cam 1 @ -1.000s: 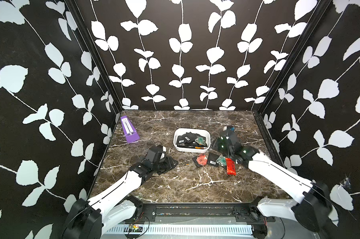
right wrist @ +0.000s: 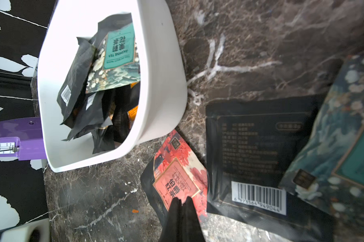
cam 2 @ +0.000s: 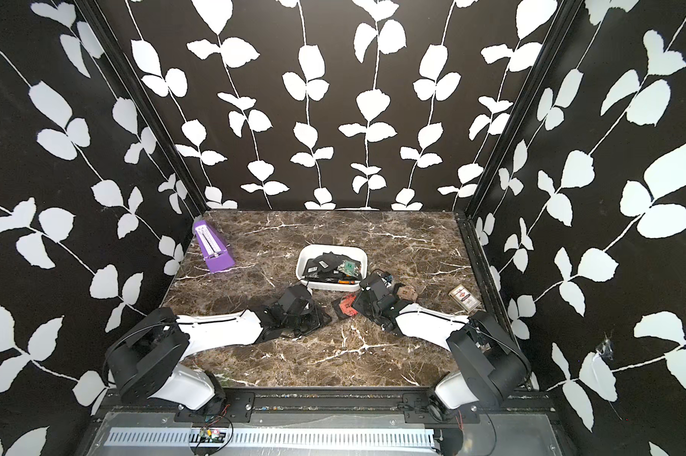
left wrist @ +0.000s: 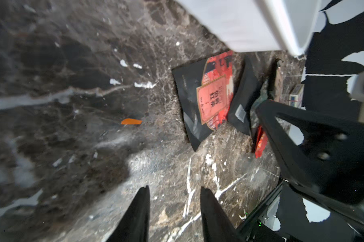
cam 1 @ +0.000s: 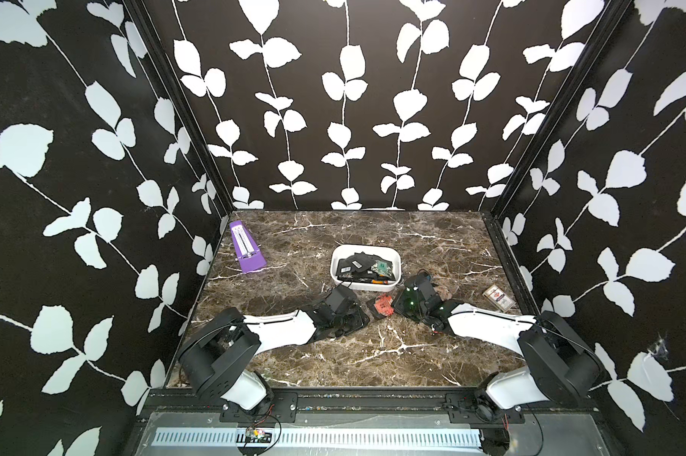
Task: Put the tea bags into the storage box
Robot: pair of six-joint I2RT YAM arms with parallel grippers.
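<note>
A red-and-black Earl Grey tea bag lies flat on the table just in front of the white storage box. Beside it are a black tea bag, barcode up, and a green jasmine one; part of a red packet shows past them. Several bags fill the box. My right gripper is shut, its tips over the lower part of the Earl Grey bag; whether they touch it cannot be told. Left of that bag, my left gripper is open above bare table.
A purple metronome stands at the back left, and a small card pack lies at the right edge. An orange scrap is on the marble table. The table's front strip is clear.
My left gripper has moved right, towards the Earl Grey bag. My right gripper has come left and forward from beside the box, and its arm now covers the tea bags on the right.
</note>
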